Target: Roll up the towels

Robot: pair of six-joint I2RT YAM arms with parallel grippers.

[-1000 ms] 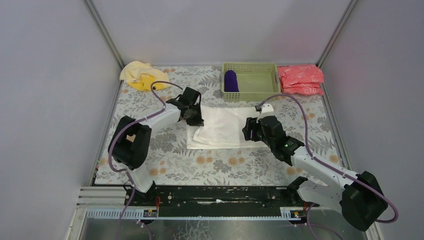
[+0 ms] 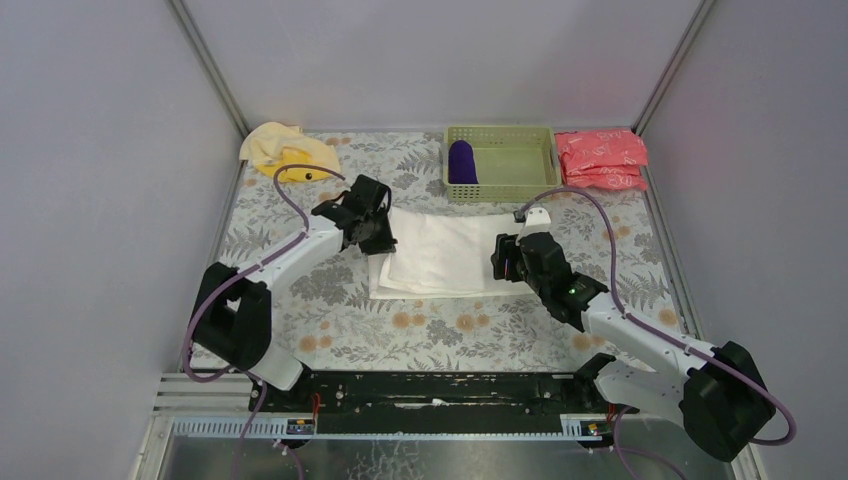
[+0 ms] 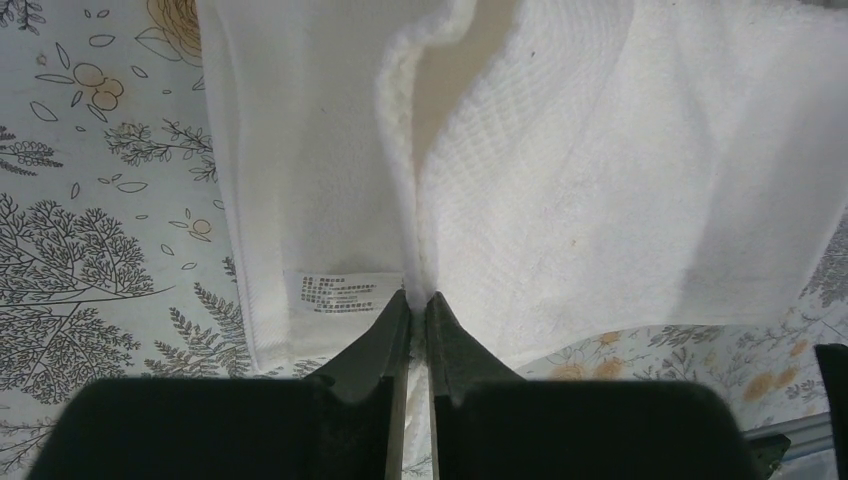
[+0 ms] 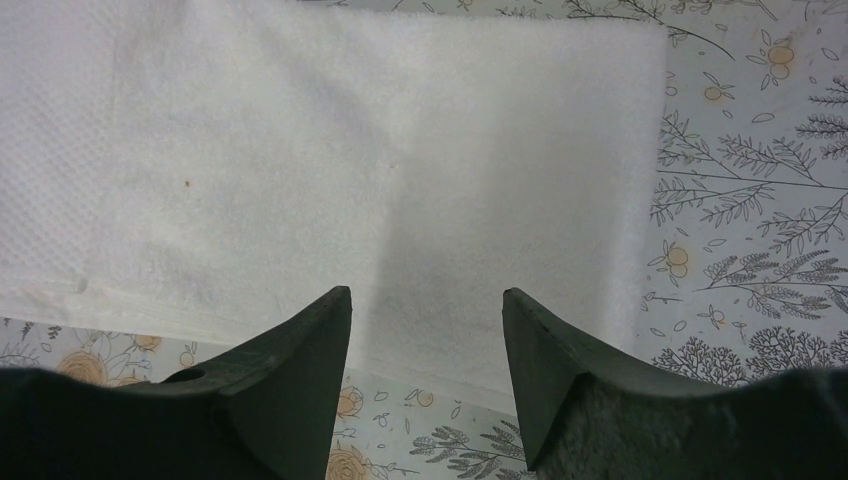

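Note:
A white towel (image 2: 450,255) lies folded in layers at the middle of the table. My left gripper is shut on the edge of its upper layer, near the left end, where a printed label (image 3: 345,293) shows on the layer below. In the top view the left gripper (image 2: 388,248) covers part of that end. Over the towel's right part, my right gripper stands open, with no cloth between its fingers; the towel's right edge (image 4: 640,200) lies flat past it. A dark purple rolled piece (image 2: 462,163), seemingly a towel, sits in the green basket.
The green basket (image 2: 520,195) stands at the back, just behind the towel. Red folded cloths (image 2: 602,158) are stacked at the back right, and a yellow cloth (image 2: 285,150) lies at the back left. Patterned table surface (image 2: 430,340) is free in front.
My left gripper has moved slightly left, drawing the upper layer's edge toward the towel's left end. The right gripper has shifted only a little to the right.

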